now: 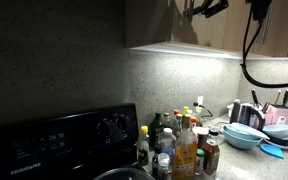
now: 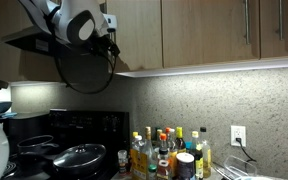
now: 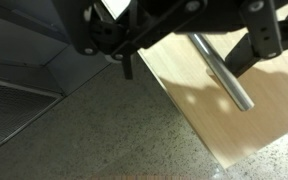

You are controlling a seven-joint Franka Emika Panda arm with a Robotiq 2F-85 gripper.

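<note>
In the wrist view a silver bar handle point(image 3: 222, 72) stands on the light wood cabinet door point(image 3: 184, 85). My gripper is open, its dark fingers to either side of the handle, with a gap between handle and fingers; whether either finger touches it I cannot tell. High up in exterior view 2, the gripper point(image 2: 110, 38) is at the wooden cabinet front point(image 2: 134, 35). Only a dark part of the gripper point(image 1: 210, 8) shows at the top edge of exterior view 1, by the cabinet door point(image 1: 162, 22).
Several bottles point(image 1: 184, 150) crowd the counter below, beside the black stove point(image 1: 59, 145). A lidded pan point(image 2: 79, 157) sits on the stove. Blue bowls point(image 1: 244, 133) stand farther right. A black cable point(image 1: 246, 60) loops from the arm. Air beneath the cabinet is clear.
</note>
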